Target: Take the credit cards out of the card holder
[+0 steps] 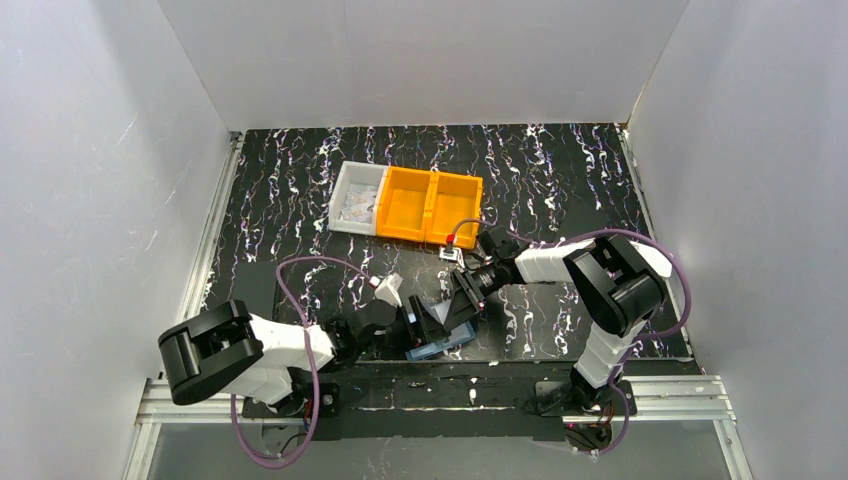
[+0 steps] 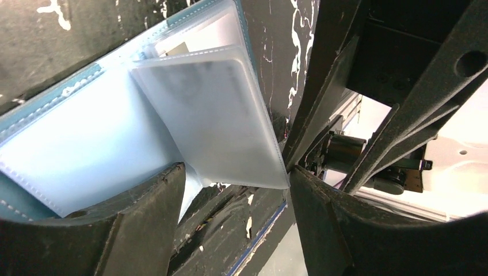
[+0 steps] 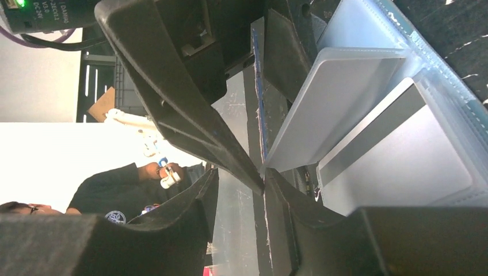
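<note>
The light blue card holder (image 1: 435,345) lies open at the table's front edge under both grippers. In the left wrist view, a translucent sleeve page (image 2: 207,115) stands between my left gripper's (image 2: 237,181) fingers, which are part open; a pale card shows behind it. In the right wrist view, a silver-grey card (image 3: 403,155) with a dark stripe sits in a sleeve. My right gripper is beside the holder's raised page, its fingers apart with no card visible between them.
The orange bins (image 1: 407,200) and white bin (image 1: 350,215), holding some pale items, stand at the back centre. Walls surround the table; the two arms are close together at the front.
</note>
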